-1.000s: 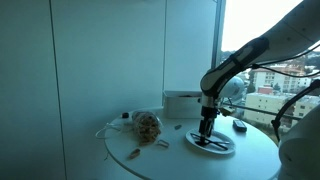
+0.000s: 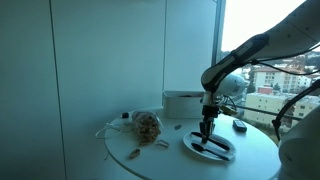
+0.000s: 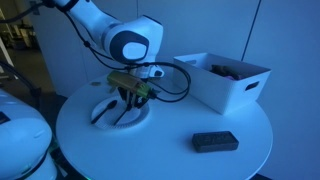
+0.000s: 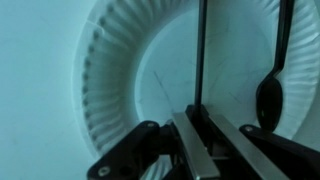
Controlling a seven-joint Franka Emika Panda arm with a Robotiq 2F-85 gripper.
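Note:
A white paper plate (image 2: 222, 156) with a ridged rim lies on the round table. Over it, my gripper points downward, shut on a thin black utensil (image 4: 201, 55). Its long narrow part runs up the wrist view from between the fingers; its other end is hidden, so I cannot tell what kind it is. A black spoon (image 4: 269, 98) rests on the plate to the right in the wrist view, apart from the fingers. From the second exterior side, the plate (image 3: 139, 120) sits beneath the gripper, with dark utensils across it.
Behind the plate stands a white box (image 3: 240, 92) with dark items inside. A dark block (image 3: 213, 141) lies on the table. A clear bag (image 2: 147, 125) and small pieces (image 2: 134, 154) are at the left. The table's front has the dark block on it in the second exterior view.
My gripper has shifted slightly over the plate, and the dark utensils beneath it now appear at a different angle. The plate and the other table objects have stayed in place.

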